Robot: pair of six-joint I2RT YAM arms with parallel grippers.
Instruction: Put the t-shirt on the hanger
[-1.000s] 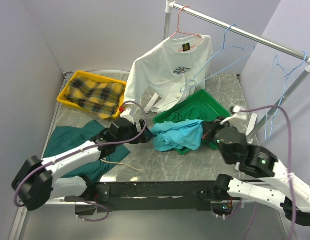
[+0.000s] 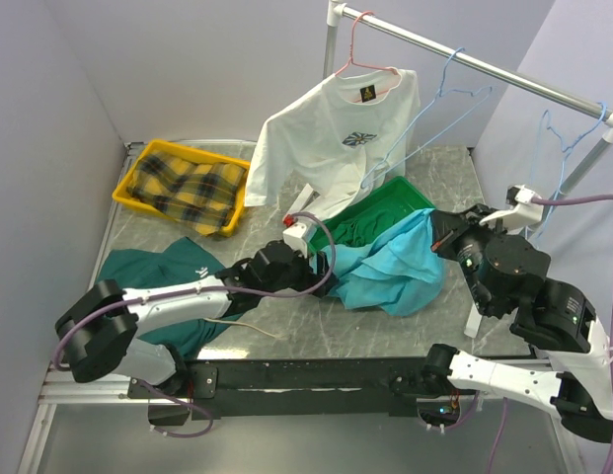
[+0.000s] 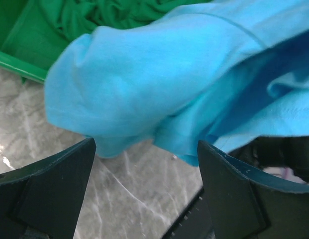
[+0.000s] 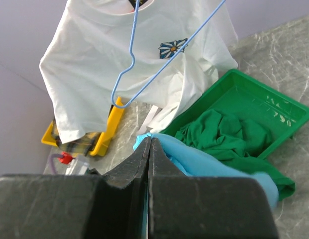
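The turquoise t-shirt hangs in loose folds from my right gripper, its lower part over the front of the green bin and the table. In the right wrist view, the closed fingertips pinch its edge. My left gripper is at the shirt's left end, fingers apart; in the left wrist view the cloth lies ahead of and above the fingertips, and no grip on it shows. An empty blue hanger dangles from the rail above the shirt; its lower bar crosses the right wrist view.
A white t-shirt hangs on a pink hanger. Another empty blue hanger is at the rail's right end. The green bin holds green cloth. A yellow bin with plaid cloth and a dark green cloth lie left.
My right gripper moved right and up with the shirt. My left gripper moved right to the shirt's left end. The near blue hanger swayed.
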